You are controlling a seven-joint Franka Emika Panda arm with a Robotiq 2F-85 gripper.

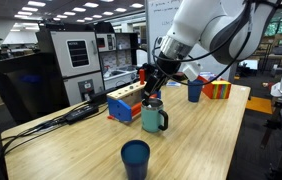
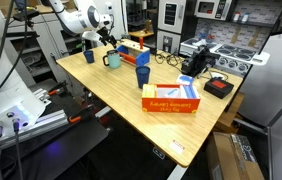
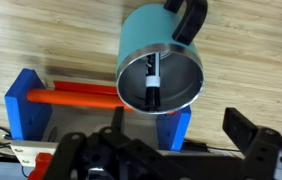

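Observation:
A teal mug (image 1: 149, 121) with a dark handle (image 1: 164, 121) stands upright on the wooden table. Seen from above in the wrist view, its mouth is round, and a thin black-and-white object (image 3: 152, 84), perhaps a marker, is inside the mug (image 3: 148, 32). My gripper (image 1: 153, 90) is just above the mug's rim. Its dark fingers (image 3: 256, 142) are spread wide on either side of the mouth, with nothing gripped between them. In exterior view 2 the mug (image 2: 112, 61) is small, and the fingertips are hard to make out.
Close behind the mug is a blue-ended wooden rack (image 1: 124, 108) with red rods. One blue cup (image 1: 136, 160) stands toward the near end, another blue cup (image 1: 195, 92) farther off. A red-and-yellow box (image 2: 171, 99) holds packages. Table space right of the mug is bare.

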